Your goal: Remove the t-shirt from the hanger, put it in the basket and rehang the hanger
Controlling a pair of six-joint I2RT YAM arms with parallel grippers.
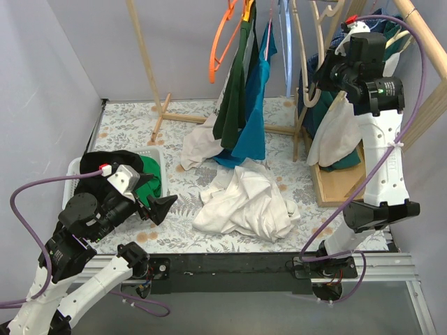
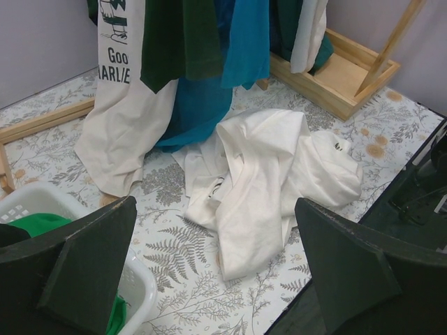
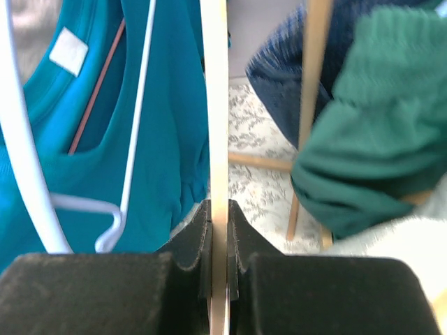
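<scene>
A crumpled white t-shirt (image 1: 248, 206) (image 2: 269, 181) lies on the patterned table, clear of any hanger. My right gripper (image 1: 320, 82) is up at the rack on the right, shut on a pale wooden hanger (image 1: 311, 98) (image 3: 218, 132), whose bar runs upright between the fingers in the right wrist view. No cloth shows on the part of that hanger in sight. Low over the left side, beside the white basket (image 1: 163, 164), my left gripper (image 1: 152, 204) stands open and empty, facing the shirt from a distance.
Dark green (image 1: 229, 115) and teal garments (image 1: 253, 105) hang at the centre, near an empty orange hanger (image 1: 215, 49) and a light blue hanger (image 1: 288, 56). More clothes crowd a wooden box (image 1: 328, 192) at right. Green cloth (image 1: 149, 178) fills part of the basket.
</scene>
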